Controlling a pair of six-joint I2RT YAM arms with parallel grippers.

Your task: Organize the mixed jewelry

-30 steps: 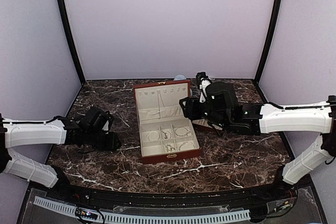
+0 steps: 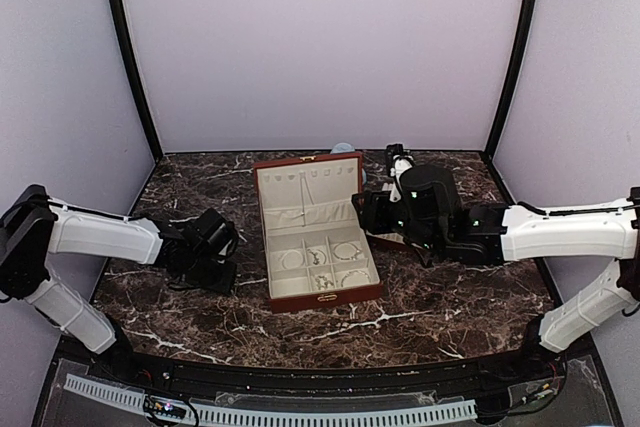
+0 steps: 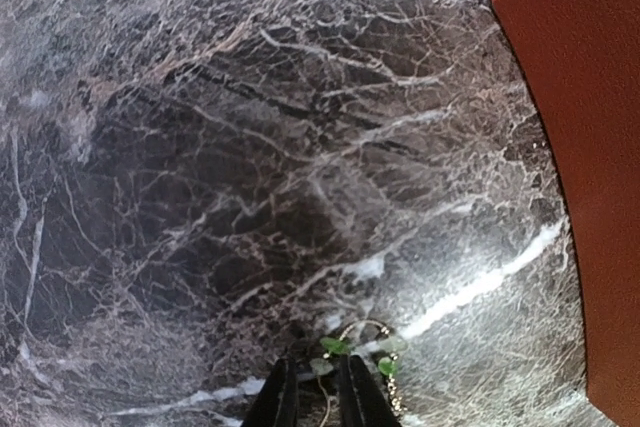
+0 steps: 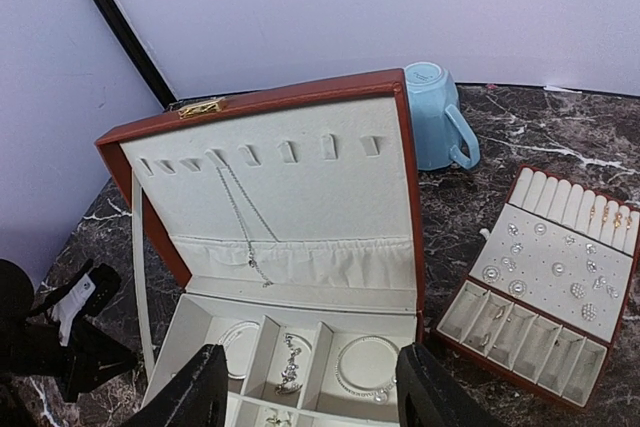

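A fine bracelet with green leaves lies on the dark marble at the bottom of the left wrist view. My left gripper is over it, fingers partly apart; part of the chain shows in the gap, and whether they touch it cannot be seen. In the top view this gripper is low, left of the open brown jewelry box. The box's compartments hold bracelets and charm chains, and a necklace hangs inside its lid. Above the box's right side, my right gripper stands open and empty.
A smaller tray with rings and earrings lies right of the box, partly under my right arm. Behind the lid stands a light blue mug. Marble is clear in front of the box.
The left arm has shifted to the right, its gripper now a little closer to the box and slightly lower. My right gripper has moved slightly right. The box has stayed still.
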